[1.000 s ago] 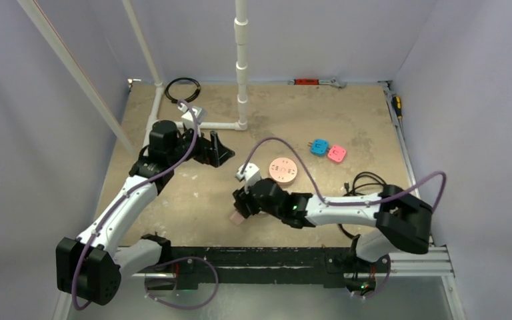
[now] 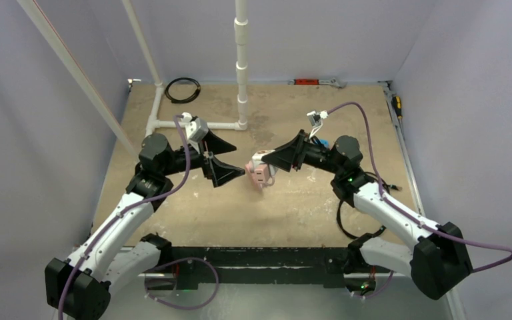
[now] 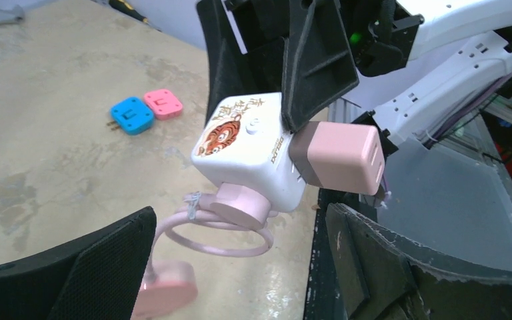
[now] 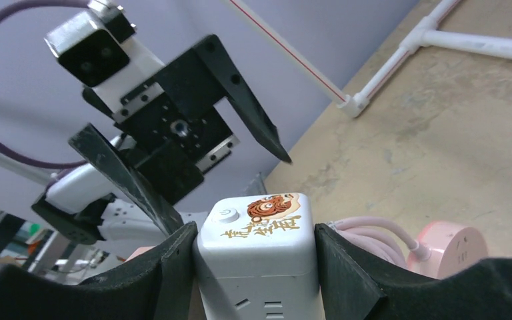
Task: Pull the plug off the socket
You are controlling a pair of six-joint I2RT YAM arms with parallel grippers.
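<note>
Held in the air is a white cube socket (image 3: 240,133) with a tiger print, my right gripper (image 2: 271,160) shut on it. Its fingers (image 4: 173,267) press on two opposite sides of the cube. A pink plug block (image 3: 343,157) with a brownish base sits flush against one side of the socket. In the right wrist view that plug is mostly hidden. Facing the held pieces from the left, my left gripper (image 2: 239,160) is open and empty, its fingertips apart from the plug. A looped pink cable (image 3: 220,250) hangs from the socket to a round pink disc (image 3: 167,290).
Blue (image 3: 132,115) and pink (image 3: 163,104) adapters lie on the board. White pipes (image 2: 242,73) stand behind the left arm. A coiled black cable (image 2: 183,90) and a wrench (image 2: 332,83) lie along the back edge. The front middle of the board is clear.
My right arm has swung up and back from the front middle, carrying socket and plug towards the left gripper, and the round disc has left its spot. The left gripper has shifted slightly right and its fingers appear wider.
</note>
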